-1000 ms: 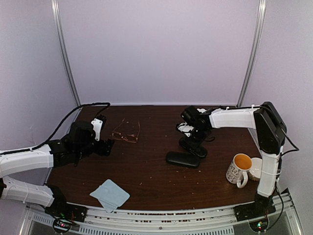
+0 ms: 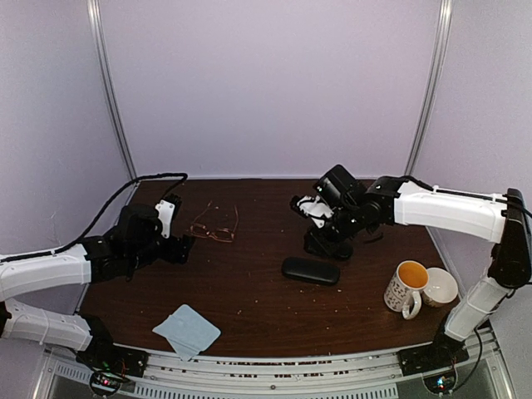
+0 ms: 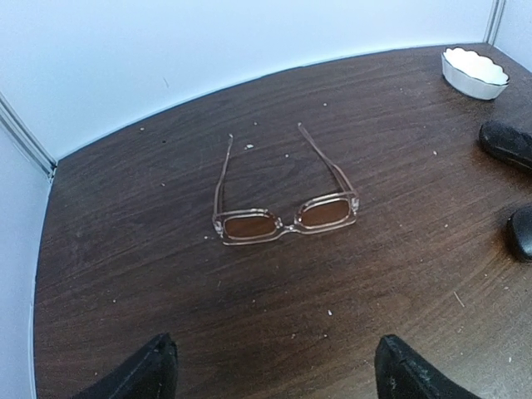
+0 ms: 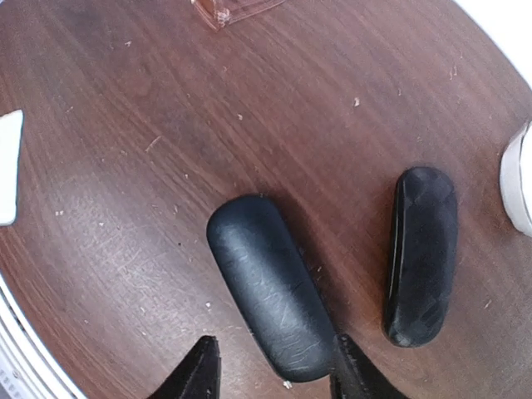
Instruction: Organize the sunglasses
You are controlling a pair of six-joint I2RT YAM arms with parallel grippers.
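Note:
Brown-lensed sunglasses with clear frames (image 3: 285,227) lie on the table with both temples unfolded, at the left in the top view (image 2: 218,229). My left gripper (image 2: 188,247) hangs just left of them; in its wrist view the fingers are open and empty. A black case (image 2: 311,270) rests near the middle of the table. Over that area is my right gripper, open, with the near end of the black case (image 4: 270,287) showing beyond its fingertips. A second black oblong object (image 4: 421,256) lies beside the case, mostly covered by the right arm from above.
A patterned mug (image 2: 405,288) and a white bowl (image 2: 440,285) stand at the front right. Another white bowl (image 3: 475,73) sits at the back, hidden from above by the right arm. A pale blue cloth (image 2: 188,332) lies at the front left. Bare table separates cloth and case.
The right arm's elbow has swung outward to the right, while its gripper is still over the black objects. The left arm, sunglasses and case have stayed put.

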